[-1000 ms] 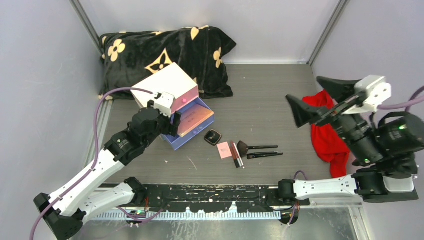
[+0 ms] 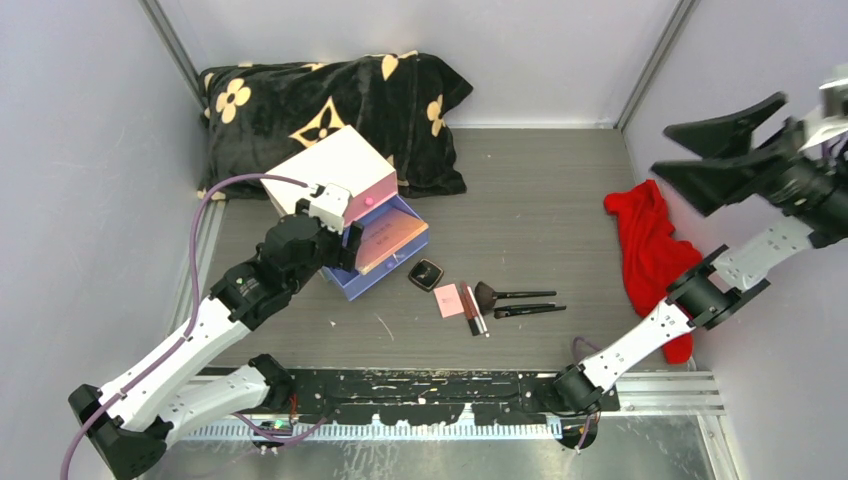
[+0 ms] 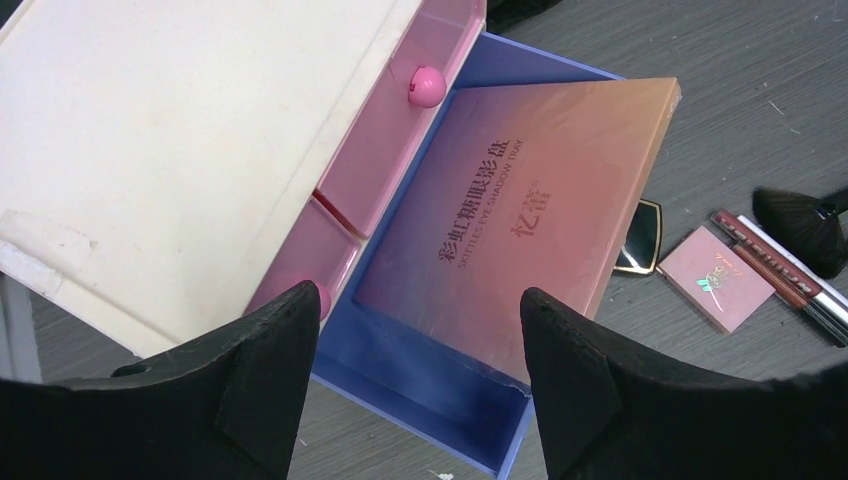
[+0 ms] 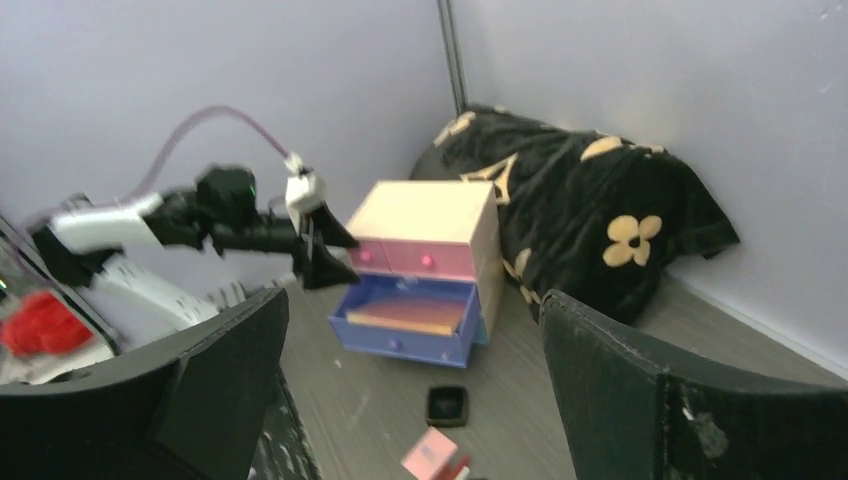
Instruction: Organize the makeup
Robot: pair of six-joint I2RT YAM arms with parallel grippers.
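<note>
A white-topped organizer stands angled at the left, its blue lower drawer pulled out. In that drawer lies a peach eyeshadow box, one end raised over the drawer's front. My left gripper hovers above the drawer with its fingers apart and nothing between them. A black compact, a pink square, red and white pencils, a fluffy brush and a slim black brush lie on the floor. High at the right, my right gripper is open and empty.
Behind the organizer leans a dark patterned pillow. A red cloth lies along the right wall. The grey floor between pillow and cloth is clear.
My right arm has swung to the right and turned, its gripper now farther from the makeup and clear of the red cloth's middle. The left arm and the makeup look unchanged.
</note>
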